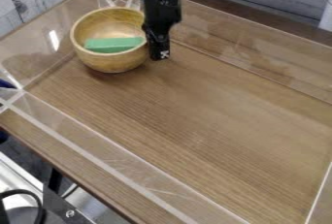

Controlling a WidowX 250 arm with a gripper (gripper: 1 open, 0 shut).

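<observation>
A round wooden bowl (109, 59) stands at the upper left of the table, holding a light green bar-shaped object (113, 45). The black gripper (158, 51) hangs down against the bowl's right side, its tips low beside the rim. It looks shut; whether anything thin is between its fingers is too small to tell.
The wooden table (195, 141) is bare across its middle and right. A white wall borders the back right. Clear plastic edging runs along the left side, and a dark cable (37, 201) lies at the lower left.
</observation>
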